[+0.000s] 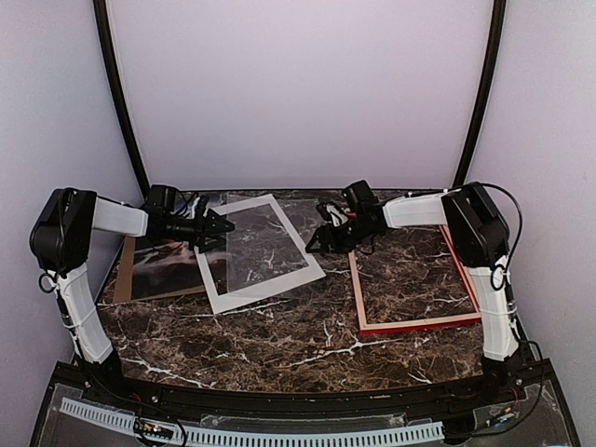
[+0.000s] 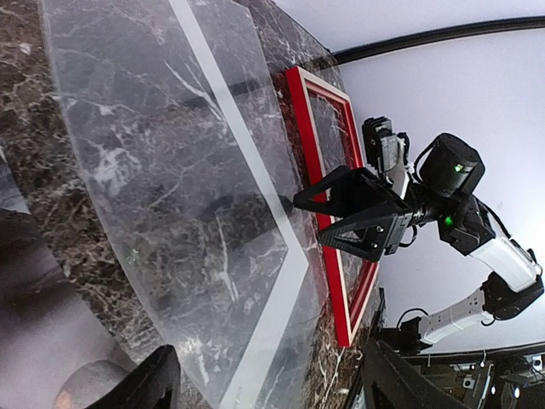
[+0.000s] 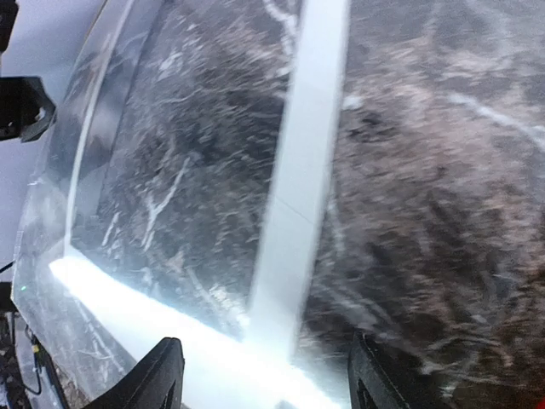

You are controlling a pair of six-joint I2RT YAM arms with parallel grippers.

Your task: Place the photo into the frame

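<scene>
A white mat border lies tilted at centre left, overlapping the dark photo on its brown backing. A clear sheet overlaps the mat. The red frame lies flat at the right, apart from them. Above the mat's left side, my left gripper is open; in its wrist view the fingers stand wide with the mat and sheet beyond. My right gripper is open by the mat's right edge, and the mat's corner shows between its fingers in the right wrist view. Contact cannot be told.
Bare marble table runs along the front. A dark rail borders its front edge. Walls close in the back and both sides. The two grippers face each other with a modest gap between.
</scene>
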